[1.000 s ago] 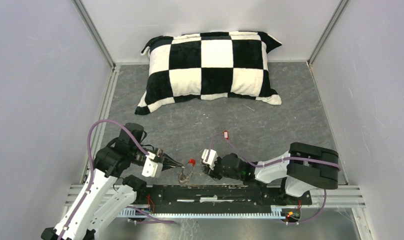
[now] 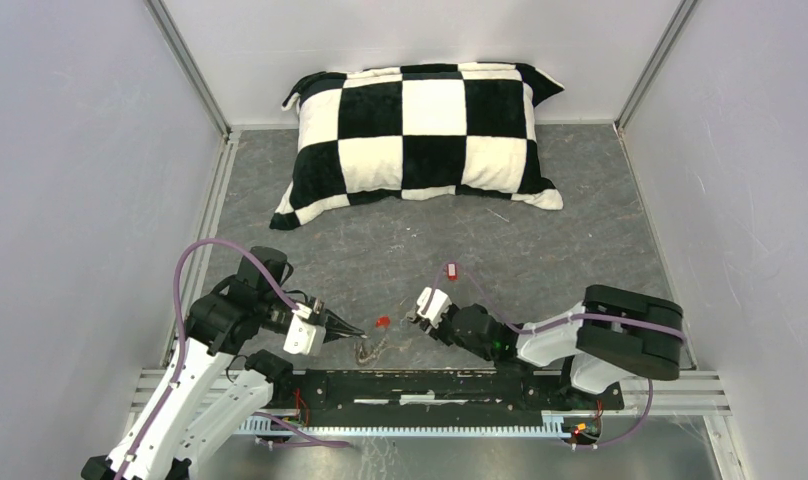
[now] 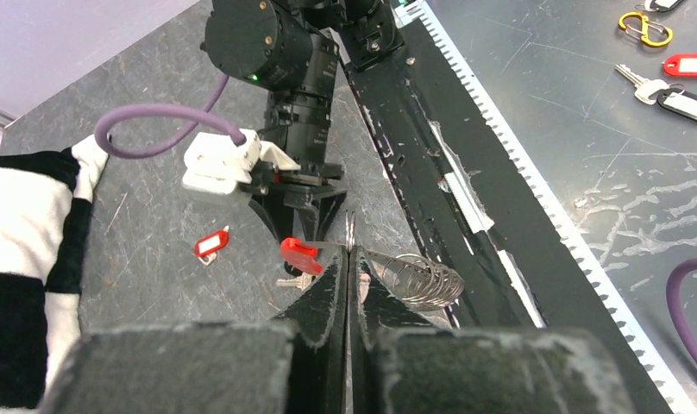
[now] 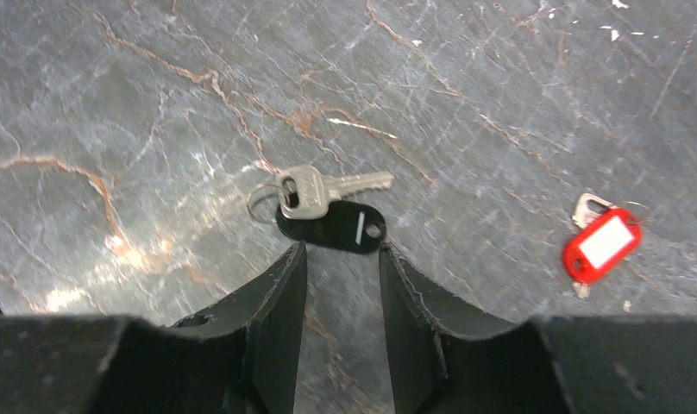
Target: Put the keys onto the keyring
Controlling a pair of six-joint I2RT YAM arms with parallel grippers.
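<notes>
My left gripper is shut; a thin metal ring end rises at its tips, with a coiled wire keyring (image 3: 427, 280) and a red tag (image 3: 298, 254) beside them. In the top view the coil (image 2: 368, 350) lies below the left fingertips. My right gripper stands open over a key (image 4: 307, 191) on a black tag (image 4: 332, 231) with a small ring; nothing shows between its fingers. A red tag (image 4: 602, 244) with a key lies to the right in the right wrist view.
A checkered cushion (image 2: 435, 135) fills the back of the grey floor (image 2: 400, 240). Walls enclose both sides. A dark rail strip runs along the front. Floor with a red key tag on it lies between cushion and arms.
My right arm has shifted right and slightly up in the top view since about a second ago, away from the red tag beside the left gripper. The left arm looks unmoved.
</notes>
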